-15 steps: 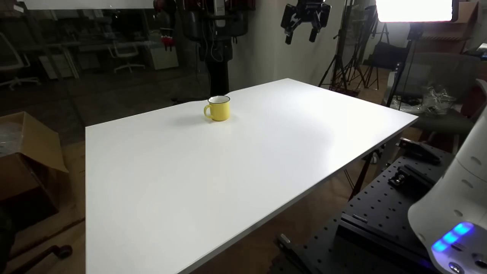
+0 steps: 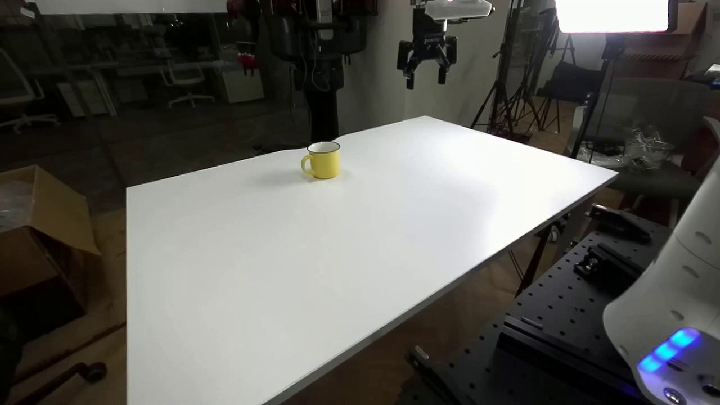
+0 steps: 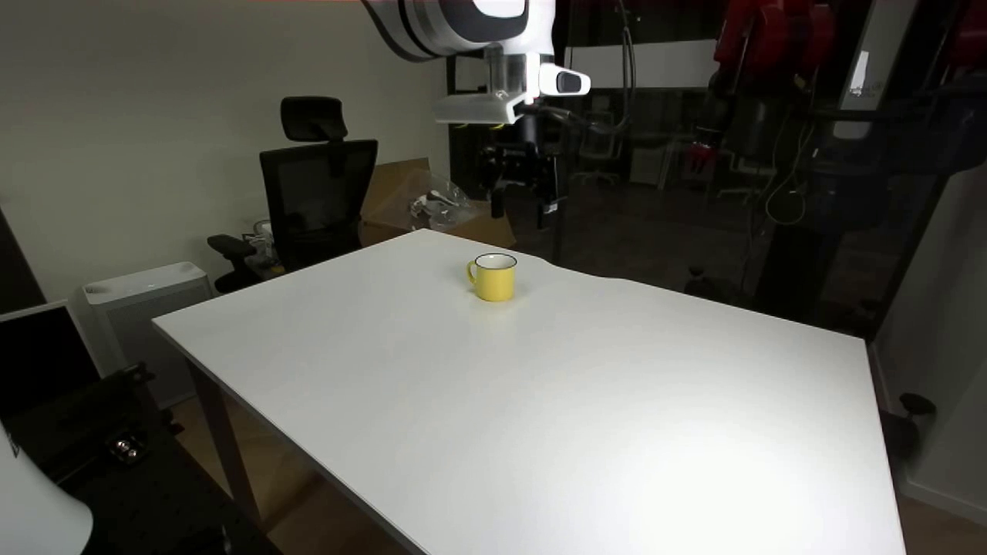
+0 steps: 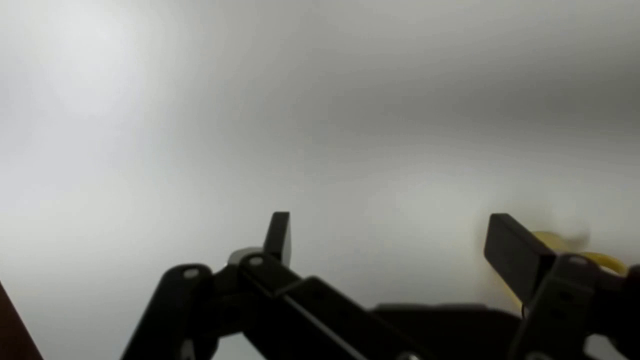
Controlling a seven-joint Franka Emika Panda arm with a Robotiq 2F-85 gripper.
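A yellow enamel mug (image 2: 325, 164) with a dark rim and white inside stands upright on the white table, near its back edge. Its handle points left in both exterior views, where the mug (image 3: 496, 279) is fully visible. My black gripper (image 2: 426, 80) hangs open in the air, well above the tabletop and apart from the mug. In exterior view 2 the gripper (image 3: 520, 220) appears above and behind the mug. The wrist view has the gripper with fingers wide apart and only bare table between them. Behind its right finger, the mug (image 4: 606, 261) is mostly hidden.
Apart from the mug, the white table (image 2: 283, 270) is bare, with wide free room. A black perforated mount (image 2: 540, 337) carrying the arm's base stands beside the front edge. On the floor, a cardboard box (image 2: 47, 229) lies off the left side.
Seen in exterior view 1, my gripper has come lower and shifted left, with more of the white arm now showing above it. The mug has not moved.
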